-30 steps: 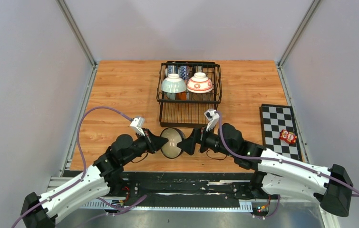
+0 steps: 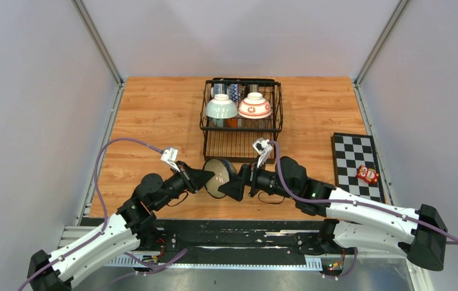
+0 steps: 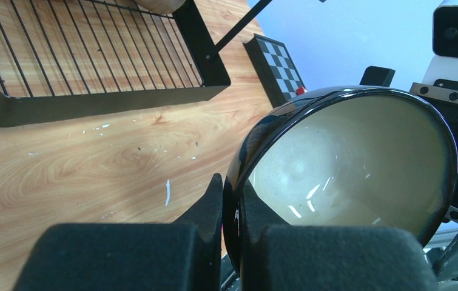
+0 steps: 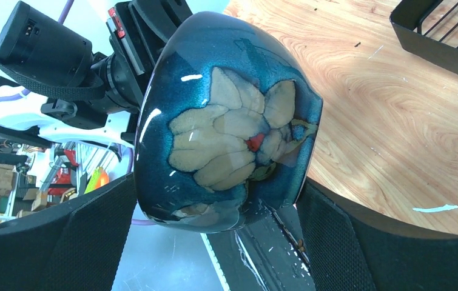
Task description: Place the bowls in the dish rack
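A dark blue bowl with a cream interior (image 2: 217, 179) (image 3: 347, 163) is held on its side between my grippers in front of the rack; its flower-painted outside (image 4: 214, 145) faces my right wrist camera. My left gripper is shut on the bowl's rim. My right gripper (image 2: 238, 179) is open, its fingers either side of the bowl. The black dish rack (image 2: 241, 159) stands behind, with an upturned celadon bowl (image 2: 221, 109) and an upturned red-patterned white bowl (image 2: 255, 110) on its upper tier.
A checkered board (image 2: 350, 151) with a red item (image 2: 367, 175) lies at the right of the wooden table. The table is clear to the left of the rack.
Both grippers and the bowl have shifted slightly left, and the right gripper has moved in closer around the bowl.
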